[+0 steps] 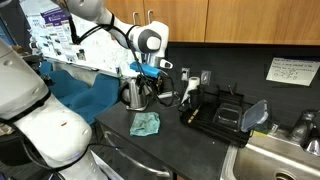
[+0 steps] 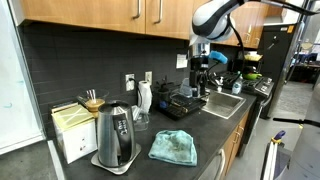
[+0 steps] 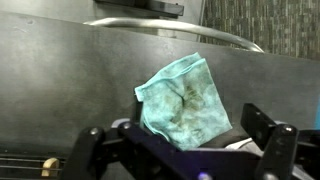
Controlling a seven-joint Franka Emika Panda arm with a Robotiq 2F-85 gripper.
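Observation:
A light teal cloth lies crumpled on the dark counter, close to its front edge; exterior view 2 shows the same cloth to the right of the kettle. My gripper hangs in the air well above the counter, pointing down. In the wrist view the gripper has its dark fingers wide apart at the lower edge, open and empty. Between and beyond them the cloth spreads out on the surface below, partly folded over at its upper edge. Nothing touches it.
A metal kettle stands on a metal base beside the cloth. Farther along are a black dish rack and a sink. Wooden cabinets hang above. Bare counter lies right of the cloth.

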